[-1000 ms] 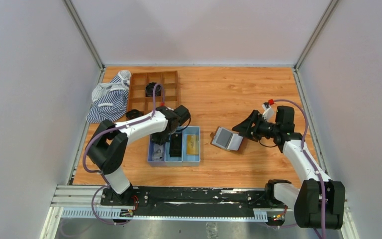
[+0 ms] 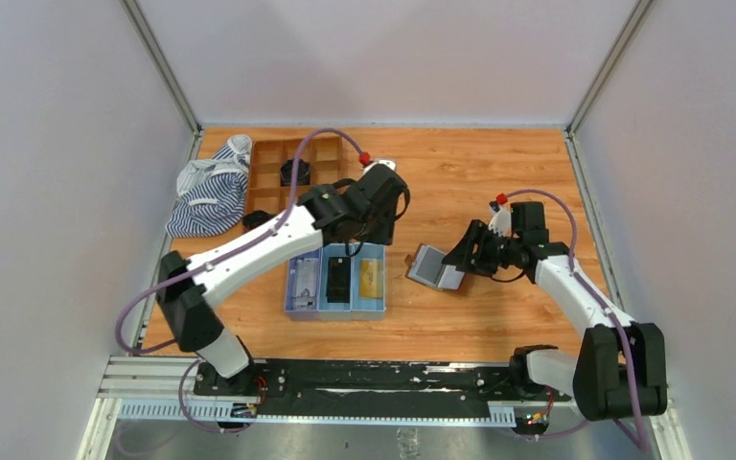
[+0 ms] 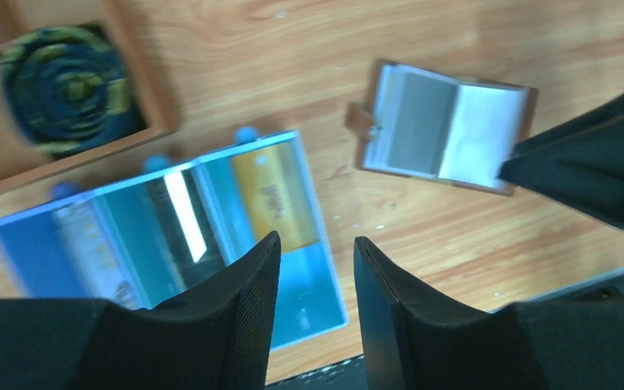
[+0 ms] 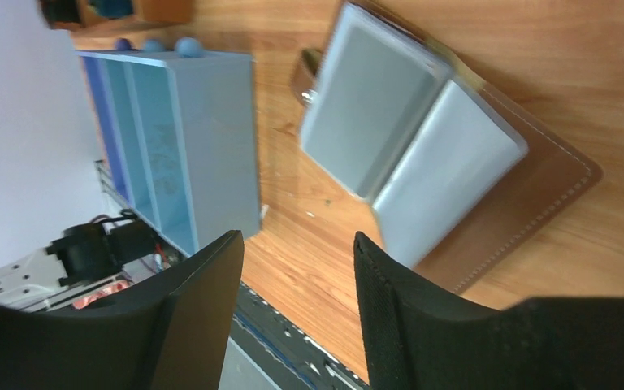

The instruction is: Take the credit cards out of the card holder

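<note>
The brown leather card holder (image 4: 528, 187) lies open on the wood table right of the blue organizer, its card sleeves (image 2: 431, 264) facing up, grey and pale. My right gripper hangs just over it, open, nothing between its fingers; it also shows at the right of the left wrist view. My left gripper is raised above the organizer, part open and empty, its view taking in organizer and holder. Whether cards sit inside the sleeves I cannot tell.
The blue organizer (image 2: 382, 287) holds items in compartments, including a dark one and a yellow one. A wooden tray (image 2: 329, 150) and striped cloth (image 2: 206, 192) lie at the back left. The back right table is clear.
My left arm has lifted out of the organizer and swung toward the right. My right gripper has shifted slightly leftward over the card holder.
</note>
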